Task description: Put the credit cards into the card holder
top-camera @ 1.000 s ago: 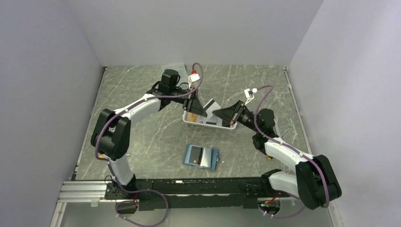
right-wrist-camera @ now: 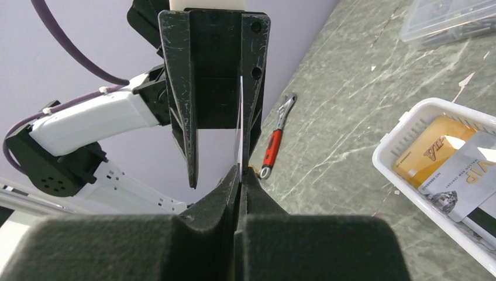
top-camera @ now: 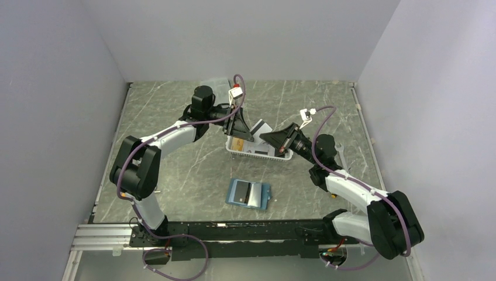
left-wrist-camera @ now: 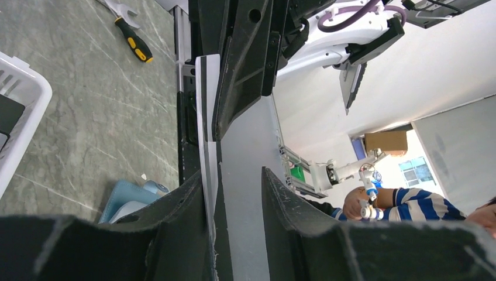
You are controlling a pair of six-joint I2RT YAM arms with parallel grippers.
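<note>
A thin white card with a black stripe is held up over the white basket. My right gripper is shut on one end of this card, which shows edge-on between its fingertips. From the other side, my left gripper stands open around the card, its fingers apart. The card runs close along one left finger, and whether it touches cannot be told. Nearer the front of the table lies the blue card holder, with a dark card and a silvery piece on it.
Under the grippers, the white basket holds several cards, among them an orange one. A red-handled wrench and a clear plastic box lie on the table. Bare tabletop separates basket and holder.
My left gripper has shifted slightly left. The right gripper and the card have also moved a little to the left and back. Basket and holder have stayed put.
</note>
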